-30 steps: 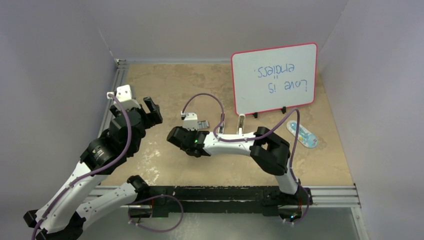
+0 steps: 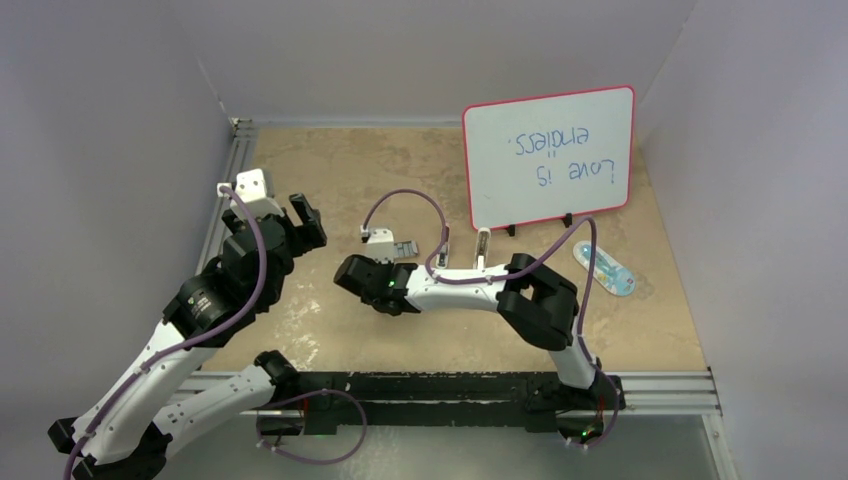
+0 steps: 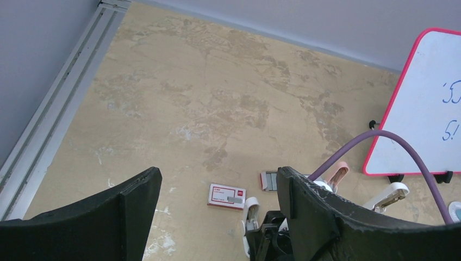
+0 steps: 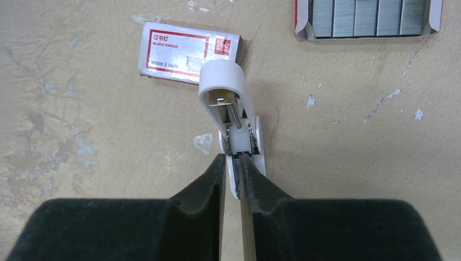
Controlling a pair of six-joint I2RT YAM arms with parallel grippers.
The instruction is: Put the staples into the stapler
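Observation:
A white stapler (image 4: 223, 76) stands opened up in the right wrist view, its raised head towards the top and its base running down under my right gripper. That gripper's fingers are shut to a narrow slit at the stapler's base; what is between the tips is hidden. Behind the stapler lies a closed staples box (image 4: 174, 51), and an open box of staple strips (image 4: 364, 19) is at upper right. My left gripper is open and empty, well to the left of the stapler in the top view.
Two more light-coloured staplers, one pinkish (image 3: 340, 173) and one white (image 3: 392, 194), lie to the right. A whiteboard (image 2: 550, 200) stands at the back right, with a blue patterned item (image 2: 612, 272) in front of it. The back left tabletop (image 2: 330, 165) is clear.
My left arm has shifted very slightly to the right. The right arm has moved slightly down and toward the front, with a small sway of its purple cable.

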